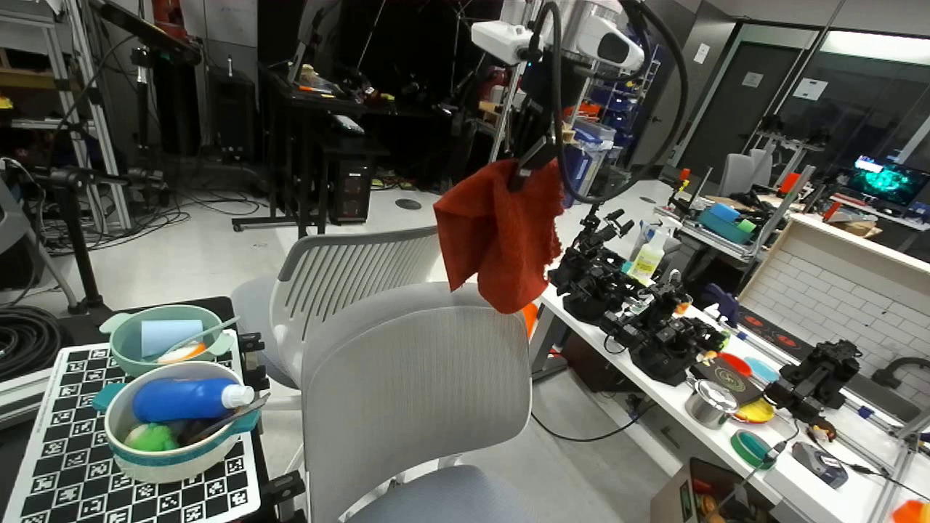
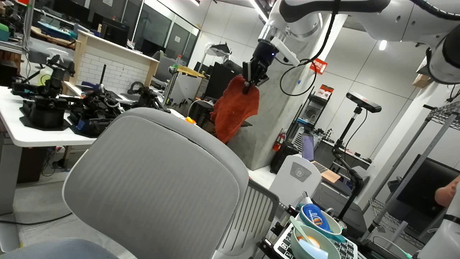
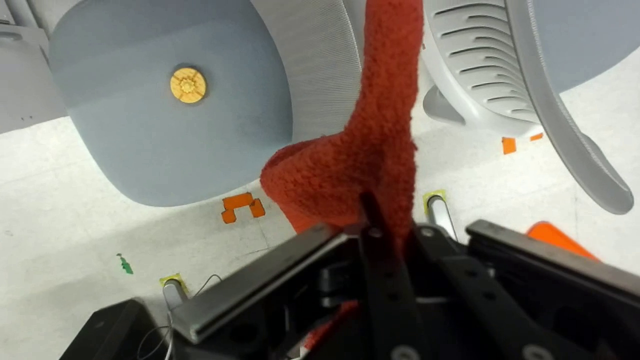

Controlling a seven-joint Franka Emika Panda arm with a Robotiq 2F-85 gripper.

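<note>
A red cloth hangs in the air above the nearer grey chair in exterior view 1. My gripper is shut on its upper part, and the loose folds drop below the fingers. In exterior view 2 the same cloth dangles from the gripper, clear of the chair back. Looking down in the wrist view, the cloth runs up from between the dark fingers of my gripper. The pinched part of the cloth is hidden by the fingers.
Two grey chairs stand below, the nearer one with a tall back. A round yellow object rests on a chair seat. Filled bowls stand on a patterned board at left. The white table at right carries black arm devices.
</note>
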